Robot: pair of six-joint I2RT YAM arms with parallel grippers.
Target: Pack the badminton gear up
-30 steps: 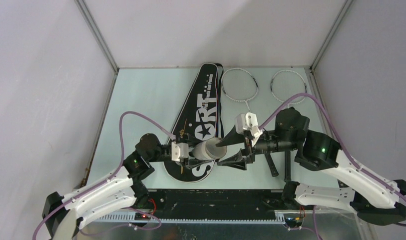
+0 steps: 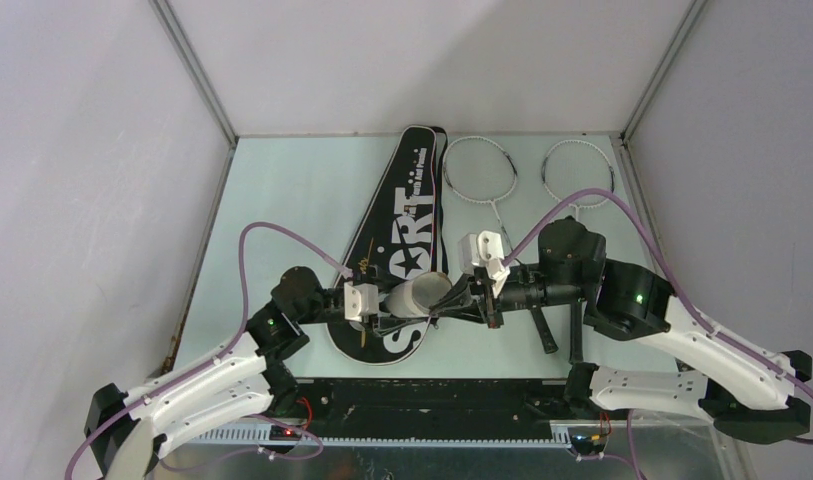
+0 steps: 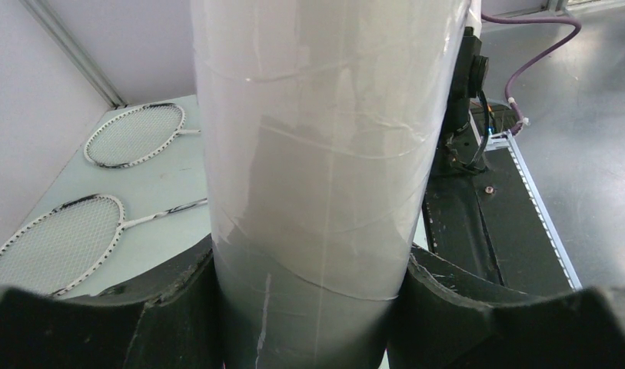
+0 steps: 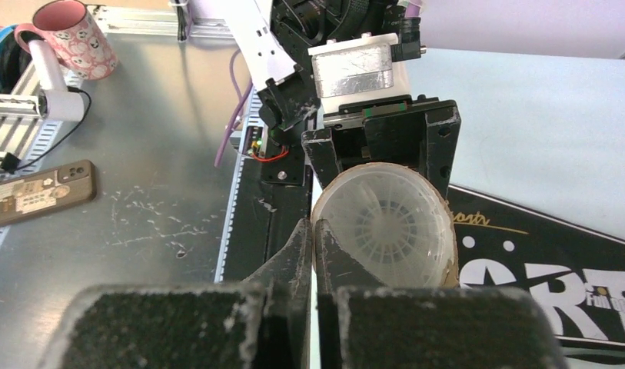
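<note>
A white shuttlecock tube [image 2: 412, 298] [image 3: 320, 154] lies sideways in my left gripper [image 2: 387, 305], which is shut on it, above the black badminton bag [image 2: 402, 210]. In the right wrist view the tube's translucent end cap [image 4: 390, 231] faces my right gripper, whose fingertips are shut together at the cap's rim; whether anything thin is pinched between them I cannot tell. Two rackets lie to the right of the bag, one with its head [image 2: 479, 170] near the bag, the other [image 2: 578, 173] near the right edge; both handles run toward the front.
Side walls and a back wall [image 2: 432, 70] enclose the table. The table's left part [image 2: 282, 190] is clear. Beyond the front edge, the right wrist view shows a metal surface with a phone [image 4: 40, 196] and a pink mug [image 4: 74, 38].
My right gripper has closed from wide open to shut at the tube's end and has shifted slightly left. My left gripper and the tube have stayed still.
</note>
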